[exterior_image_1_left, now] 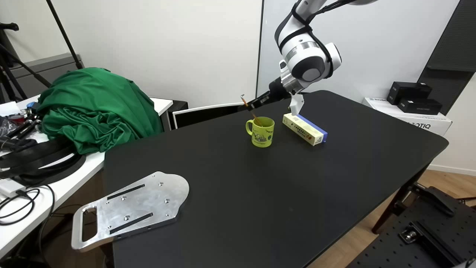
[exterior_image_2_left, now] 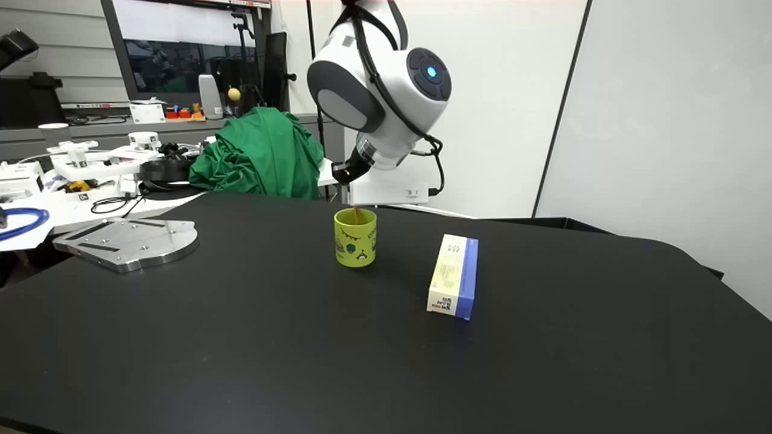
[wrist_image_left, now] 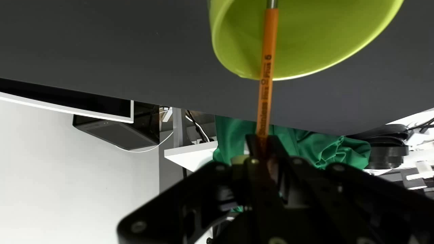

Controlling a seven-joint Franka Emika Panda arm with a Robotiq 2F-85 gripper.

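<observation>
A thin orange stick (wrist_image_left: 266,77) with dark lettering and a metal end is pinched in my gripper, which is shut on it. Its lower part reaches down inside a yellow-green mug (exterior_image_1_left: 262,135), tilted against the mug's rim; whether the tip touches the bottom cannot be seen. The mug stands upright on the black table, its handle toward the left in exterior view 1. In that view my gripper (exterior_image_1_left: 248,106) is just above and behind the mug, and the stick's other end (exterior_image_1_left: 243,98) pokes up past the fingers.
A cream and blue box (exterior_image_1_left: 304,128) lies right of the mug. A silver metal plate (exterior_image_1_left: 138,203) rests at the table's left edge, and green cloth (exterior_image_1_left: 96,109) is heaped on a white side table. The front and right of the black table (exterior_image_1_left: 250,205) are clear.
</observation>
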